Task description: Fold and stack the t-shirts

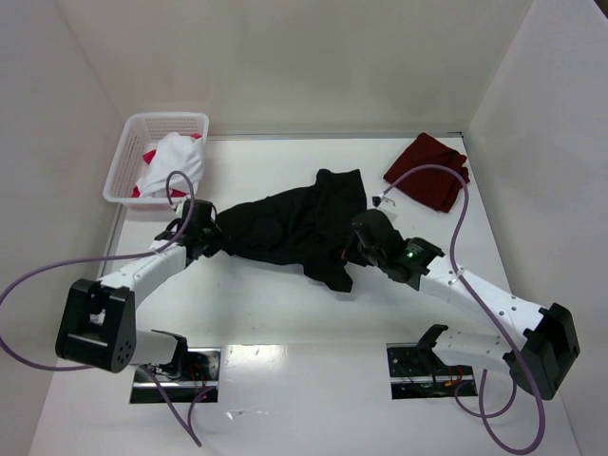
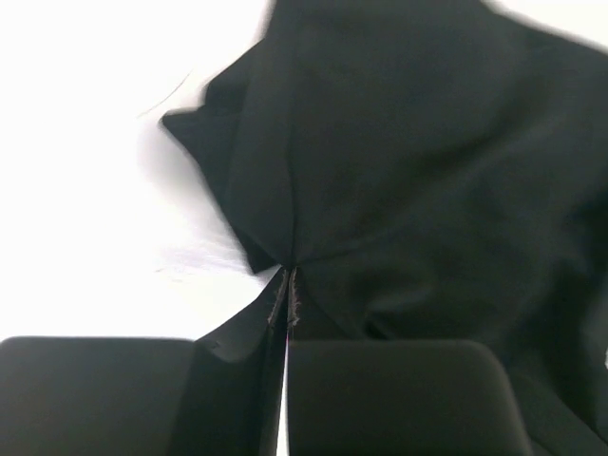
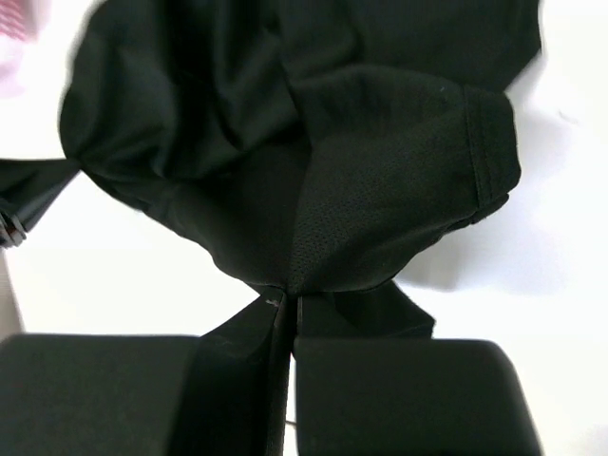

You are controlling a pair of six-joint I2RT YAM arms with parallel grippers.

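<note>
A black t-shirt [image 1: 290, 223] lies spread and rumpled across the middle of the white table. At its left end my left gripper [image 1: 226, 251] is shut on the cloth; the left wrist view shows the fabric [image 2: 380, 142] drawn to a point at the closed tips. Toward the shirt's right side, my right gripper [image 1: 347, 255] is shut too, and in the right wrist view creases of the shirt [image 3: 380, 180] converge at its fingertips. A lower flap of the shirt hangs toward the front, below the right gripper. A dark red folded t-shirt [image 1: 427, 171] rests at the back right.
At the back left stands a white basket [image 1: 119, 171] holding white cloth [image 1: 173, 163] and some red cloth. The table is bare in front of the black shirt and behind its left half. Purple cables loop over both arms.
</note>
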